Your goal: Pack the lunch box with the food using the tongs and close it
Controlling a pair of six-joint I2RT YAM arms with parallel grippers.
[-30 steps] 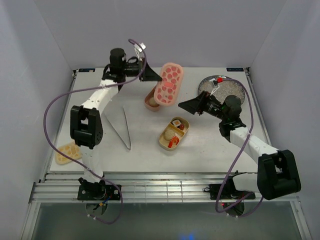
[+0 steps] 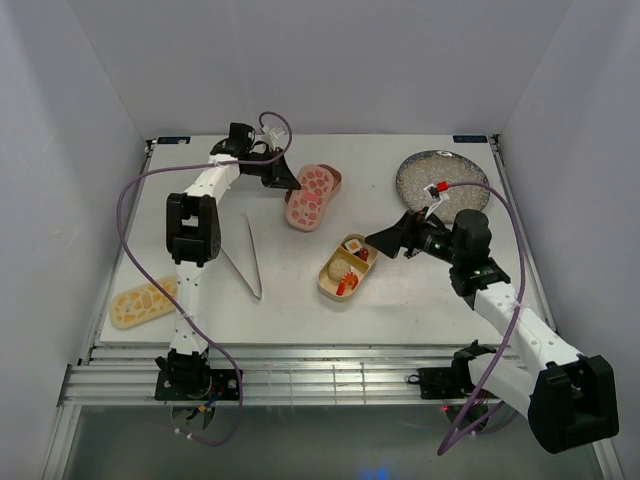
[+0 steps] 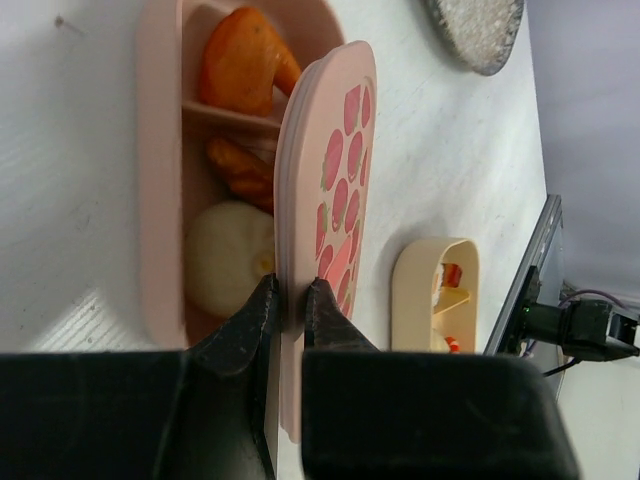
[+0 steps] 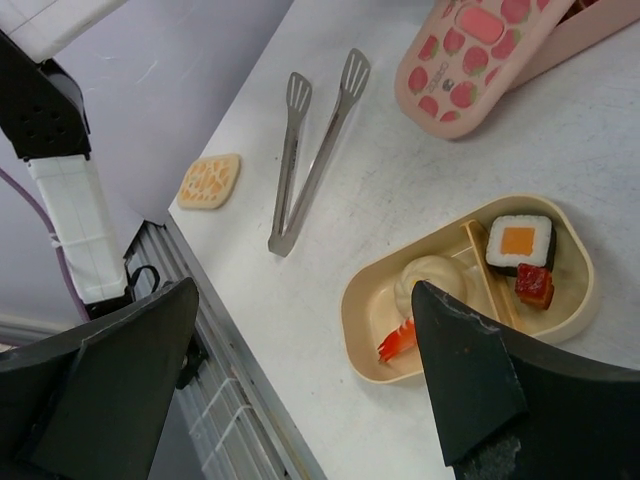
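Note:
A pink strawberry-patterned lid (image 2: 310, 200) is in my left gripper (image 2: 291, 184), whose fingers are shut on its edge. In the left wrist view the lid (image 3: 345, 180) leans over the pink lunch box (image 3: 160, 180), where chicken pieces (image 3: 240, 60) and a pale bun (image 3: 225, 260) show. The cream box (image 2: 328, 287) holds a bun, shrimp, a sushi piece (image 4: 518, 240) and a red cube (image 4: 534, 285). My right gripper (image 2: 385, 240) stands open just right of and above the cream box, nothing between its fingers.
A speckled round plate (image 2: 430, 170) lies back right, partly under the right arm. Metal tongs (image 2: 255, 270) lie left of centre, and a patterned yellow lid (image 2: 140, 305) at the front left. The front middle and right of the table are clear.
My left gripper moved the lid left and slightly toward the front, over the pink box, in the last second. The right arm shifted a little toward the front right earlier.

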